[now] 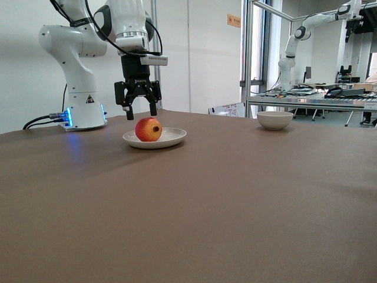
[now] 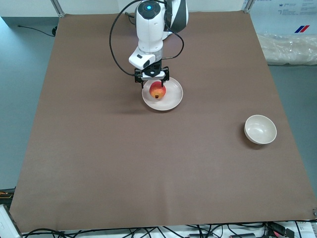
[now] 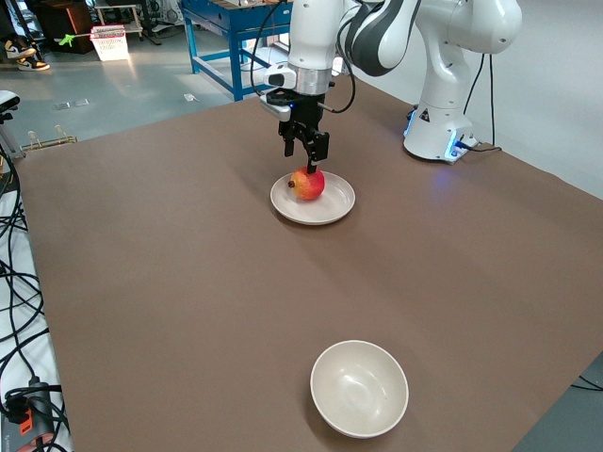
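Observation:
A red-yellow fruit [image 2: 157,90] [image 1: 148,130] [image 3: 307,185] rests on a white plate [image 2: 173,97] [image 1: 172,135] [image 3: 336,201]. The gripper [image 2: 152,85] [image 1: 141,111] hangs just above and behind the fruit, its two black fingers spread apart with nothing between them in the top view. An empty white bowl [image 2: 260,130] [image 1: 274,120] [image 3: 359,389] stands apart from the plate, toward the right in the left view and in the foreground in the right view.
The brown table [image 2: 158,168] is otherwise clear, with wide free room around plate and bowl. Cables run along one edge, outside the tabletop. The arm's white base [image 3: 433,132] stands at the back of the table.

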